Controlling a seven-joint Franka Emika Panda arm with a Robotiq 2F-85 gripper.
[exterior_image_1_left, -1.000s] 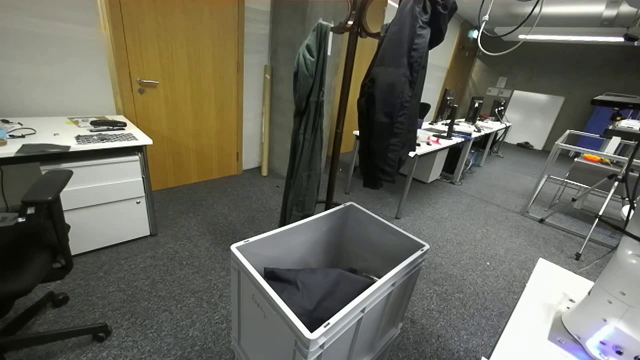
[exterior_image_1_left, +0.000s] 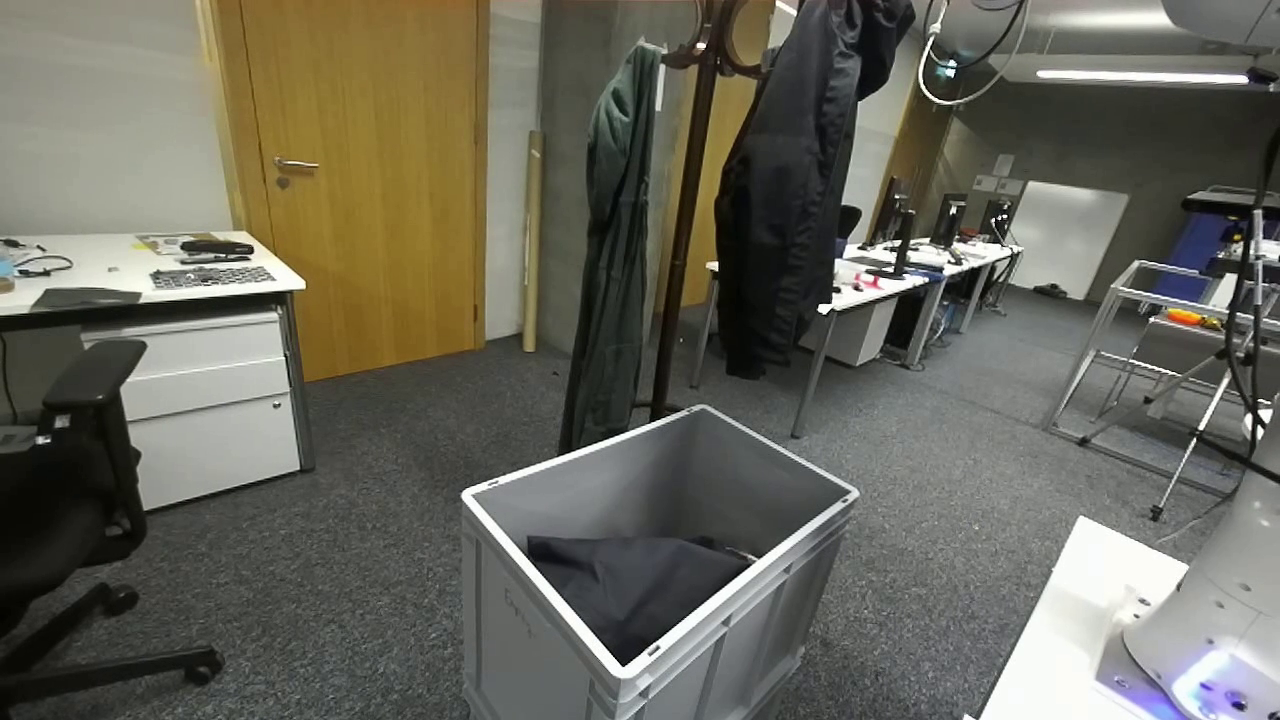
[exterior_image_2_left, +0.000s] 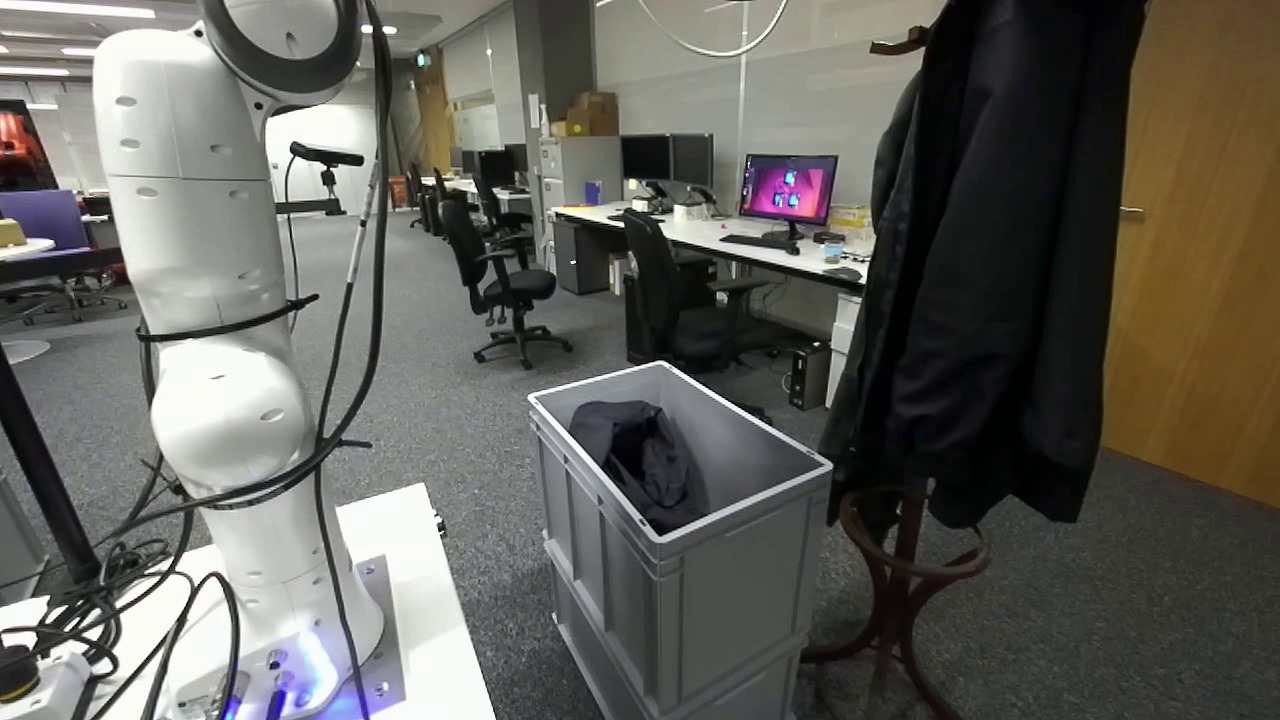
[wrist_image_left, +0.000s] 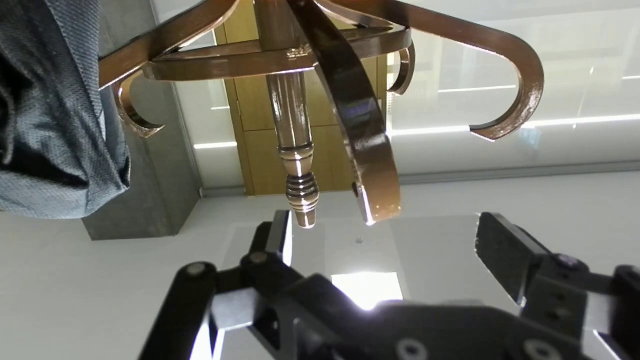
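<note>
In the wrist view my gripper is open, its two black fingers wide apart with only air between them. Beyond them rises the brown wooden coat rack (wrist_image_left: 291, 108), its curved hooks spreading at the top of that view. A dark garment (wrist_image_left: 54, 114) fills the upper left there, clear of the fingers. From outside, a black jacket (exterior_image_1_left: 792, 180) and a dark green garment (exterior_image_1_left: 612, 252) hang on the rack. A dark cloth (exterior_image_1_left: 630, 588) lies bunched in the grey bin (exterior_image_1_left: 546, 474). Neither exterior view shows the gripper.
The white arm (exterior_image_2_left: 228, 300) stands on a white table (exterior_image_2_left: 420, 576), cables looped around it. The bin sits on another grey bin between that table and the rack. A desk (exterior_image_1_left: 156, 288) and an office chair (exterior_image_1_left: 72, 480) are at the left in exterior view 1.
In exterior view 1 the hanging cable loop at the top has shifted left, and more of the arm shows at the top right corner. Bin, cloth and hanging garments look unchanged.
</note>
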